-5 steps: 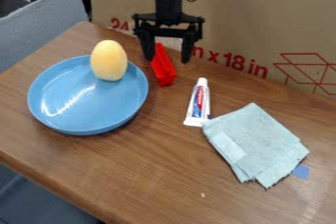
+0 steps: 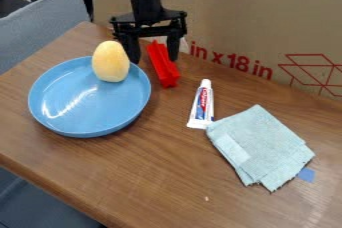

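Note:
The black gripper [image 2: 150,44] is open, low at the back of the table, above and just behind a red elongated object [image 2: 164,67]. A yellow egg-shaped object [image 2: 110,62] sits on the back of a blue plate [image 2: 74,107], to the left of the red object and near the gripper's left finger. A white toothpaste tube [image 2: 203,104] lies to the right of the red object. A folded pale blue cloth [image 2: 258,146] lies at the right.
A cardboard box wall [image 2: 267,32] stands behind the table. A grey fabric edge [image 2: 40,34] borders the left side. The front of the wooden table [image 2: 160,187] is clear.
The gripper has moved left over the last second, coming closer to the yellow object. The objects on the table look unchanged.

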